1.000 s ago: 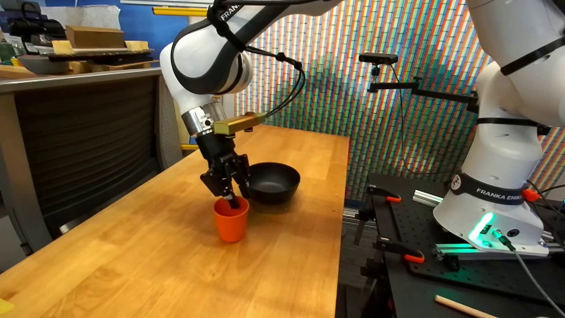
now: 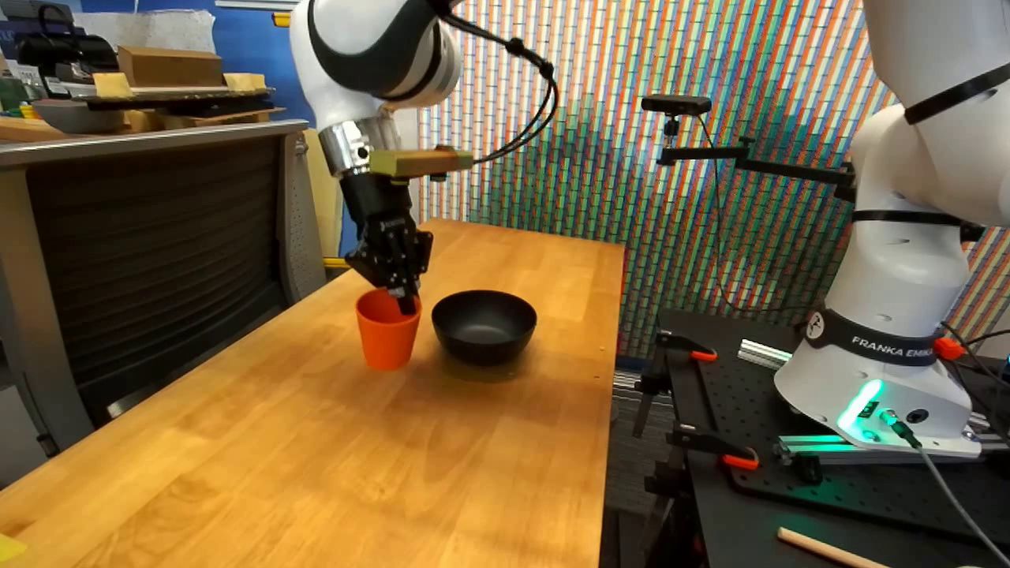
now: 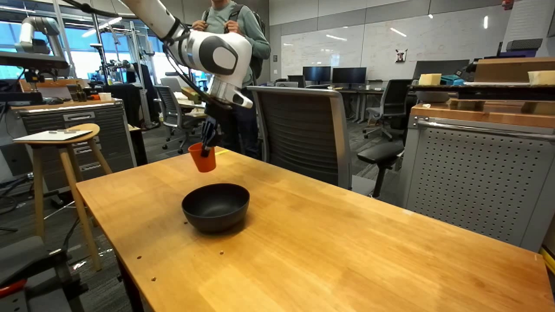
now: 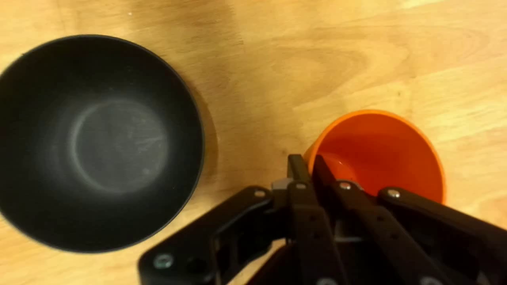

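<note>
My gripper is shut on the rim of an orange cup point(image 4: 387, 149), one finger inside and one outside the wall. In exterior view 1 the cup point(image 2: 387, 336) hangs almost upright to the left of a black bowl point(image 2: 484, 326). Exterior view 2 has the cup point(image 3: 203, 158) beyond the bowl point(image 3: 215, 208), with a slight tilt and seemingly clear of the tabletop. The bowl point(image 4: 119, 145) looks empty from above, and a strip of bare wood shows between it and the cup. The cup's inside appears empty where the fingers do not cover it.
The wooden table point(image 2: 407, 473) is bare apart from the bowl. Close along one long side stands an office chair point(image 3: 304, 135). A person point(image 3: 255, 41) stands behind the arm, past the table's far end.
The cup, held by the gripper, has risen and moved slightly left in exterior view 1. The bowl has stayed in place and is now fully uncovered by the gripper.
</note>
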